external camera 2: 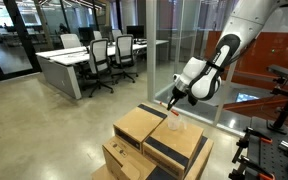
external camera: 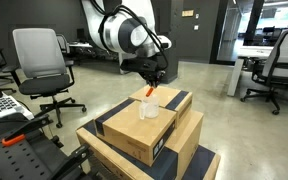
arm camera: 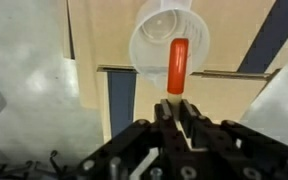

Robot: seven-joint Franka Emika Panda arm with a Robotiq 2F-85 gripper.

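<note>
My gripper is shut on a slim red-tipped stick point(arm camera: 178, 66), probably a marker, whose paler end is between the fingers. In the wrist view the red end overlaps the mouth of a whitish, see-through cup point(arm camera: 152, 54). Exterior view 1 shows the red stick point(external camera: 151, 89) just above the cup point(external camera: 149, 106), which stands on a cardboard box point(external camera: 134, 127). The same red stick point(external camera 2: 175, 111) and cup point(external camera 2: 171, 124) appear small in exterior view 2. Whether the tip is inside the cup or only over it, I cannot tell.
More cardboard boxes point(external camera: 184, 136) stand beside and under the cup's box, with a seam and dark tape on top. Office chairs point(external camera: 42, 62) are set back on the floor. A dark table point(external camera: 19, 152) is at the near left.
</note>
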